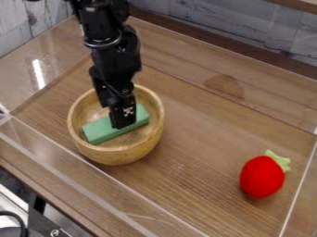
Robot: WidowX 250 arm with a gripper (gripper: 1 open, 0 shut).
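A yellow bowl (150, 139) sits on the wooden table with a green block (106, 130) inside it. My black gripper (121, 113) comes down from the top left, its fingertips over the block at the bowl's middle. Whether the fingers are open or touch the block is hard to tell.
A red strawberry-like object (262, 176) with a green top lies at the right front of the table (223, 102). The middle right and back of the table are clear. A dark cable shows at the bottom left corner.
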